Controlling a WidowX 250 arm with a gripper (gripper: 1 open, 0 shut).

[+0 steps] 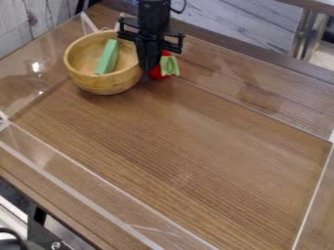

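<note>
A wooden bowl [97,80] sits at the upper left of the table with a green stick-like object [107,57] inside. My black gripper [148,61] is down at the bowl's right rim, shut; nothing shows between its fingers, though the tips are hard to make out. Just right of it lies a small red and green object [166,65], partly behind the gripper, at the bowl's side.
The wooden table [196,156] is bare across the middle, front and right. Grey walls border it at the left and back right, close behind my arm.
</note>
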